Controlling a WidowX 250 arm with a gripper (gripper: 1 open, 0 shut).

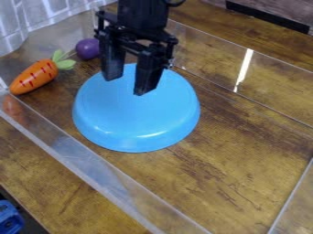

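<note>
The black gripper [128, 73] hangs over the back part of a light blue round dish or disc [134, 119], its two fingers spread apart and pointing down, with nothing visible between them. An orange toy carrot [35, 77] with a green top lies to the left of the dish. A purple vegetable toy [88, 48] sits behind it, left of the gripper.
A wooden table [232, 155] with clear strips or panels along its sides surrounds the dish. The right half is clear. A blue object [6, 218] shows at the lower left edge.
</note>
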